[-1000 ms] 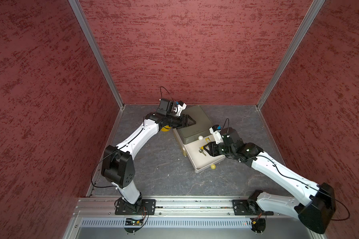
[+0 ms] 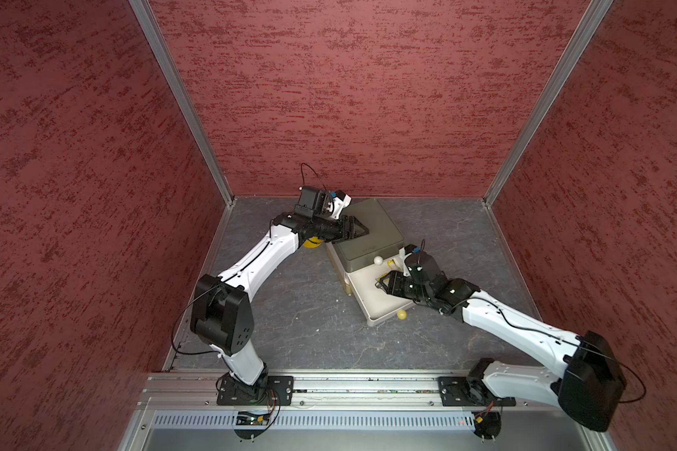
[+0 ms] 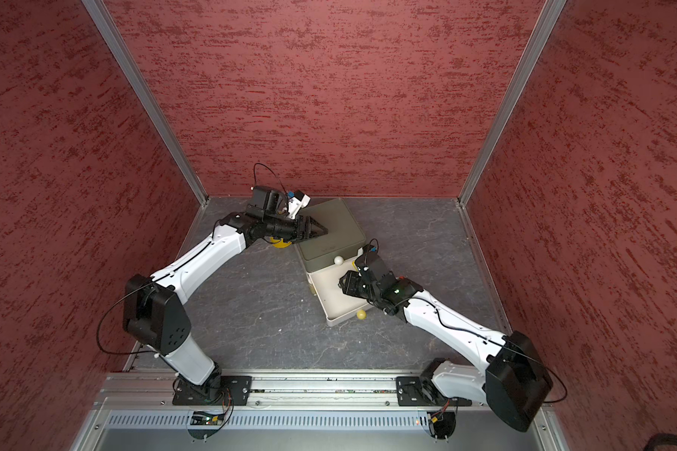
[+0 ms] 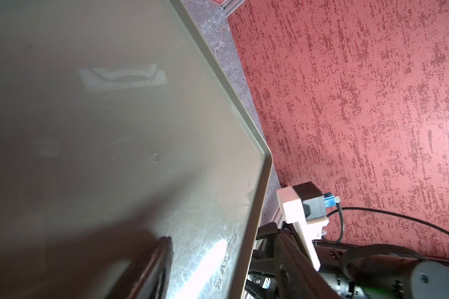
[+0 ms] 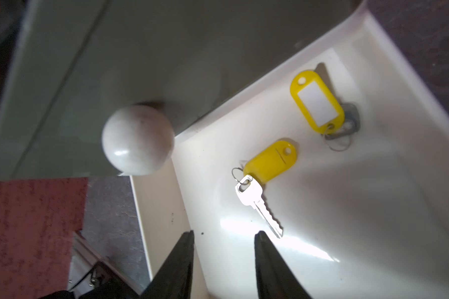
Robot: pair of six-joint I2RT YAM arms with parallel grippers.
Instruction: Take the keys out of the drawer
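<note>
An olive-grey box [image 2: 372, 229] has its white drawer [image 2: 372, 304] pulled out toward the front. In the right wrist view two yellow-tagged keys lie inside: a silver key [image 5: 262, 206] with a tag [image 5: 272, 164], and a second tag [image 5: 316, 99] with a darker piece [image 5: 349, 119] partly beneath it. My right gripper is open over the drawer, fingertips short of the silver key, nothing between them. My left gripper rests at or just over the box top, fingers apart near its rim, nothing seen held.
A white knob [image 5: 137, 139] projects from the box front. A yellow ball [image 2: 401, 315] is by the drawer's front, and a yellow object [image 2: 312, 242] sits partly hidden behind the left arm. The floor around the box is clear; red walls surround it.
My right gripper and arm have moved slightly left and down over the drawer. The left arm looks unchanged.
</note>
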